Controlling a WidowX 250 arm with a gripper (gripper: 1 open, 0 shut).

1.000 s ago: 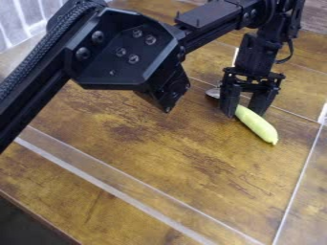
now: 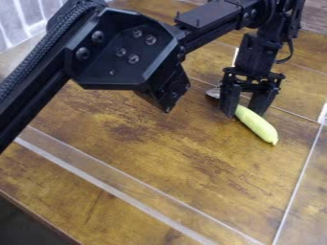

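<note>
The black gripper (image 2: 248, 98) is low over the wooden table at right of centre, pointing down. Just below it lies a pale yellow-green elongated object (image 2: 258, 126), like a banana or corn, its upper end partly hidden by the fingers. A small silvery piece (image 2: 216, 94) shows behind the fingers on the left, mostly covered. Whether the fingers grip anything is unclear.
The wooden table (image 2: 128, 163) has clear room to the left and front. Pale tape lines cross it. The dark arm spans the upper left, and the table's edge shows at the lower left.
</note>
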